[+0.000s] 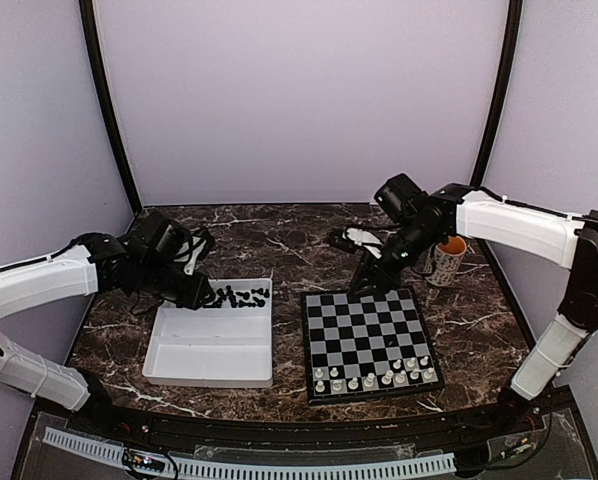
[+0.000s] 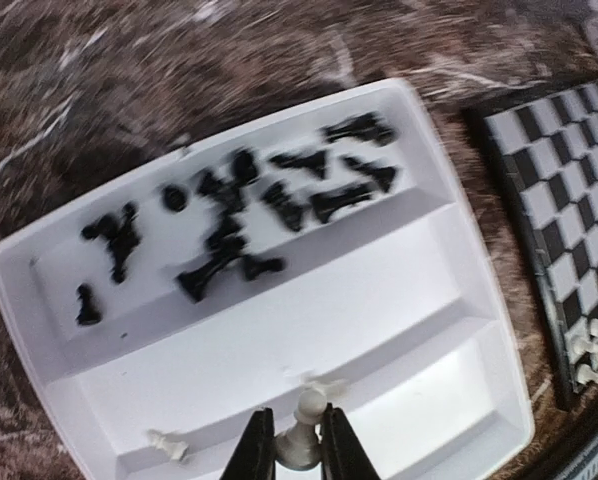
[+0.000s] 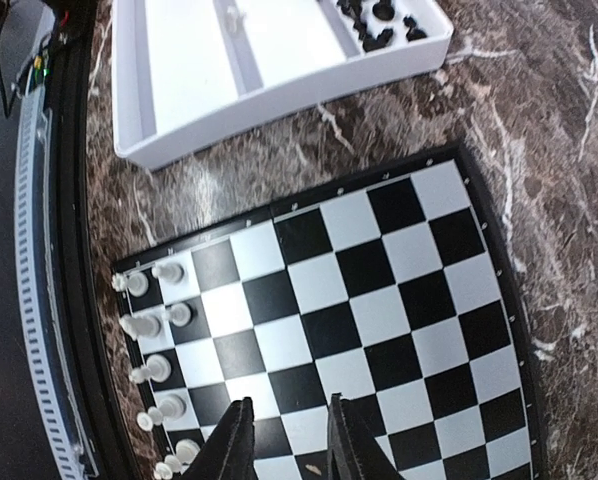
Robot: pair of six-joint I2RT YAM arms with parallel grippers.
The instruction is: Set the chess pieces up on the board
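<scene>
The chessboard (image 1: 364,330) holds white pieces (image 3: 139,325) along its near rows; its far rows are bare. In the white tray (image 1: 209,360), black pieces (image 2: 334,205) lie in the far compartment, and a white piece (image 2: 167,445) lies lower left in the left wrist view. My left gripper is shut on a white piece (image 2: 309,410), held above the tray. My right gripper is part open over the board, with nothing seen between its fingers.
A patterned cup (image 1: 446,262) with orange inside stands behind the board at the right, near the right arm. The marble table (image 1: 249,235) is clear at the back left and middle.
</scene>
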